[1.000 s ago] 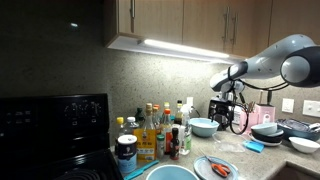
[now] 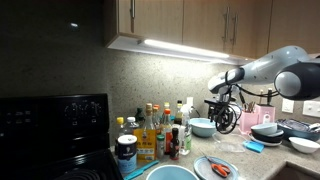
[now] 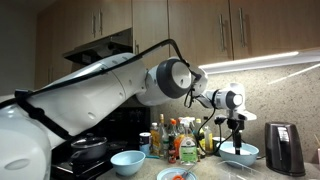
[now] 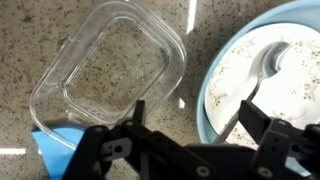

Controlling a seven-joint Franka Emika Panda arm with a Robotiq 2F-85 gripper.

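My gripper is open, its two dark fingers (image 4: 136, 112) apart with nothing between them. It points down over the counter, between a clear plastic container (image 4: 72, 72) and a light blue bowl (image 4: 208, 75). Inside the bowl, whose inner surface looks whitish, rests a metal spoon (image 4: 270, 62); its handle slants down toward the right finger. The container looks empty. From outside, the bowl (image 3: 246, 158) stands below the gripper (image 3: 236, 139), and the container (image 2: 229, 145) lies in front of it.
Several bottles (image 2: 150, 135) crowd the counter on the left. A plate (image 2: 206, 174) with something red and another blue bowl (image 2: 172, 173) sit in front. A dark kettle (image 3: 284, 148) stands beside the bowl. Bowls and a dish rack (image 2: 268, 130) fill the right.
The arm and gripper have shifted slightly to the left in exterior view 1. The things on the counter look unmoved.
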